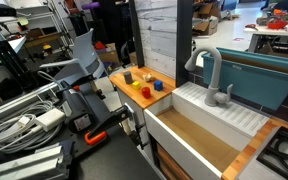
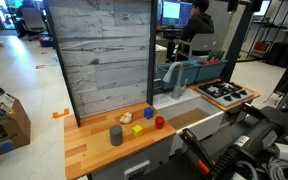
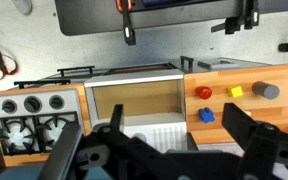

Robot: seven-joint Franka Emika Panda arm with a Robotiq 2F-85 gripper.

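Seen from above in the wrist view, my gripper has its two dark fingers spread wide apart, with nothing held between them. It hangs high over the toy kitchen. On the wooden counter [image 2: 94, 150] stand a red block [image 2: 159, 122], a yellow block [image 2: 137, 130], a grey cylinder [image 2: 116, 135] and a blue block [image 2: 148, 113]. A small orange-and-white item [image 2: 127, 117] lies behind them. The right finger hides part of the counter in the wrist view. Neither exterior view shows the fingertips clearly.
Beside the blocks is an empty sink basin [image 1: 196, 135] with a grey faucet [image 1: 216, 78] behind it. A stove [image 3: 39, 102] with knobs adjoins the sink. A teal bin [image 1: 254, 80] stands at the back, and a wooden wall [image 2: 109, 60] rises behind the counter.
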